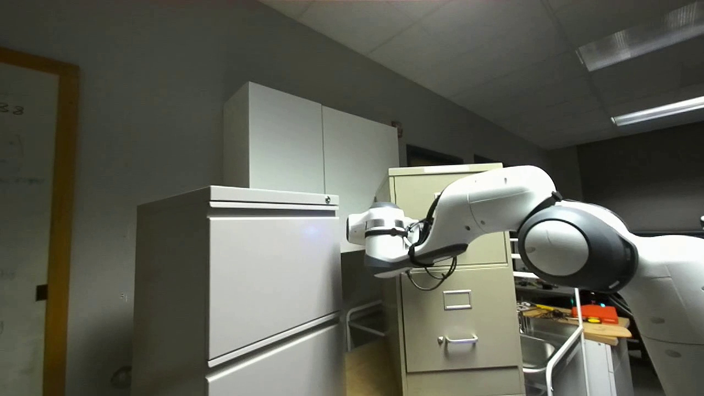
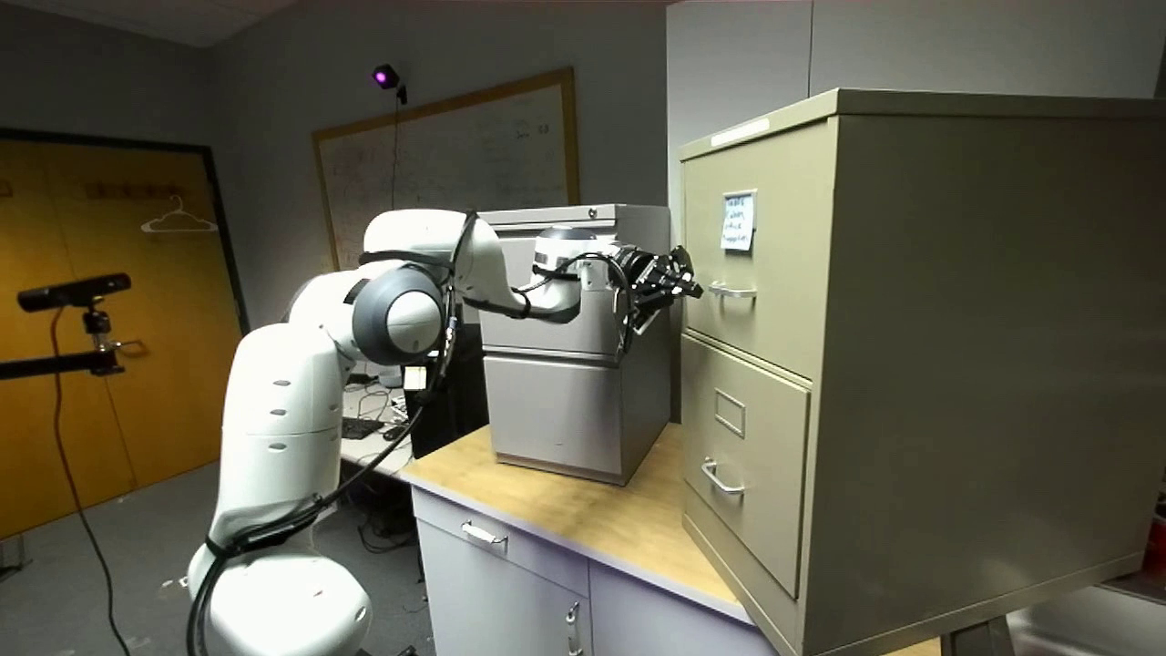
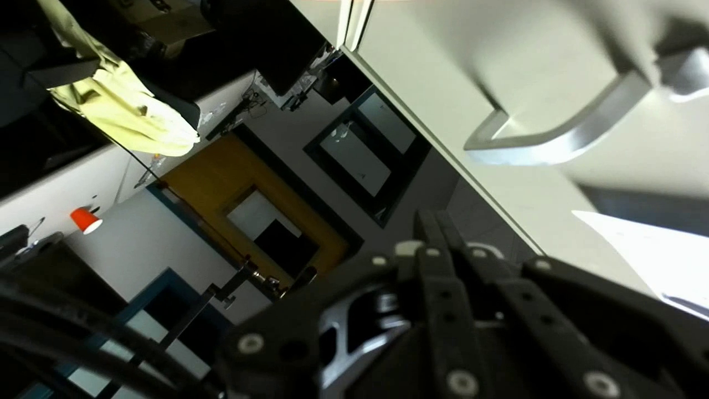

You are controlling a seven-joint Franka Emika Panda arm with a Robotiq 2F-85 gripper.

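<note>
A beige filing cabinet has two drawers facing the arm, both flush with its front. Its upper drawer handle shows large in the wrist view, above and to the right of my fingers. My gripper is shut, its two black fingers side by side with nothing visible between them. In the second exterior view the gripper is level with the upper handle, just left of it; whether they touch, I cannot tell. The arm hides the gripper and upper handle in the first exterior view.
A grey two-drawer cabinet stands on the wooden countertop behind the arm. A paper note is fixed on the beige upper drawer. The lower handle is unobstructed. A sink lies to the right.
</note>
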